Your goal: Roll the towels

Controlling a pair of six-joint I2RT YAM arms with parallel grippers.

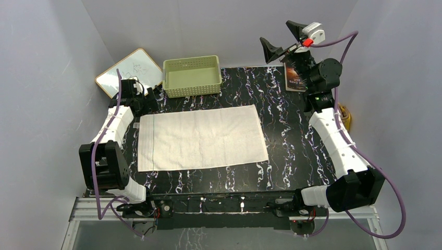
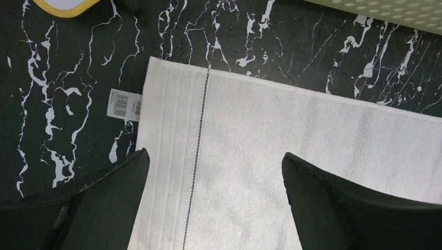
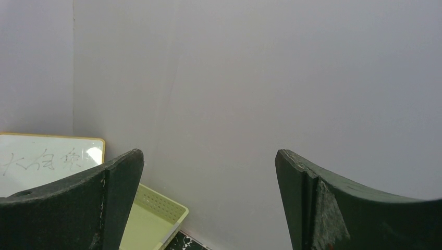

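One white towel (image 1: 203, 138) lies flat and spread out on the dark marbled table, wider than it is deep. Its left end has a ribbed band, a dark stitched line and a small label (image 2: 124, 104), seen in the left wrist view. My left gripper is open above that left end, its fingers apart, with nothing between them. Far from the towel, at the back right, my right gripper (image 1: 280, 35) is raised high and open. In the right wrist view mostly wall shows between its fingers, with a corner of the green basket.
A green basket (image 1: 192, 88) stands empty behind the towel. Beside it a whiteboard (image 1: 136, 65) leans at the back left. A book (image 1: 293, 82) and a yellow object (image 1: 344, 117) sit partly behind the right arm. Bare table lies right of the towel.
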